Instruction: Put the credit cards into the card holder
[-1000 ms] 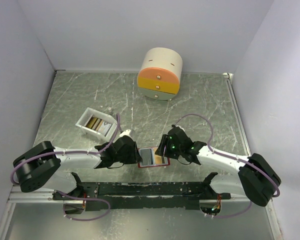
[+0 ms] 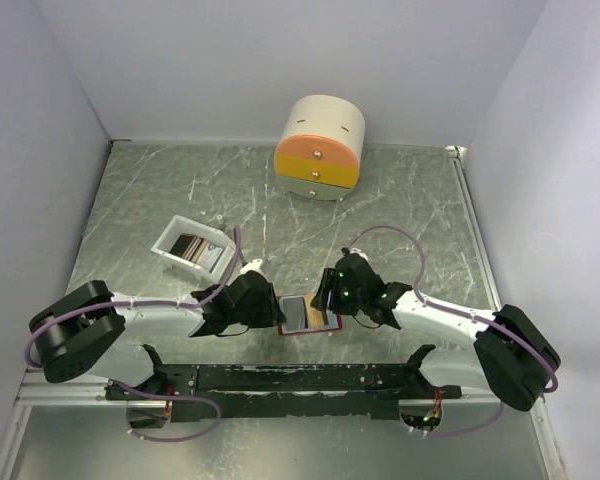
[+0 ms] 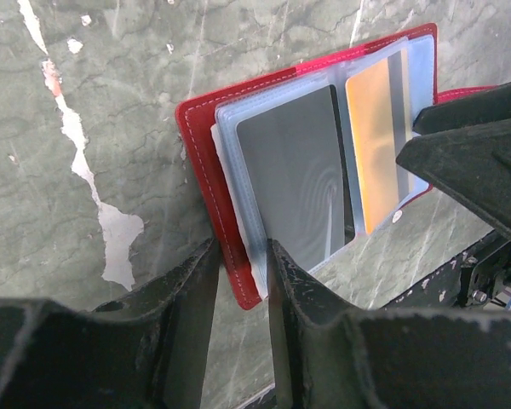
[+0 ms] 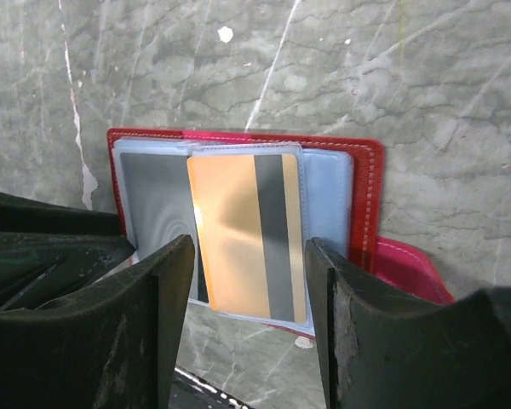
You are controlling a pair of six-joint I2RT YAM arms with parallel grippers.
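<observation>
The red card holder point(image 3: 224, 256) lies opened flat between my grippers, its clear sleeves facing up. A dark grey card point(image 3: 294, 170) fills one sleeve; beside it a gold card with a dark stripe point(image 4: 230, 230) shows in another. My left gripper is partly open at the holder's outer edge, with the red border and sleeve edge between its fingertips. Whether they touch is unclear. My right gripper stands wider open over the gold card, a finger toward each side of it. More cards point(image 2: 196, 250) lie in the white tray point(image 2: 168, 232).
A rounded cabinet with orange, yellow and green drawers point(image 2: 320, 150) stands at the back. The tray is just behind my left arm. Right of the cabinet the marbled tabletop point(image 2: 420, 200) is bare. My two grippers are close together over the holder.
Both grippers stay almost in place over the holder. The holder seems to have shifted very slightly to the right. The tray and cabinet have not moved.
</observation>
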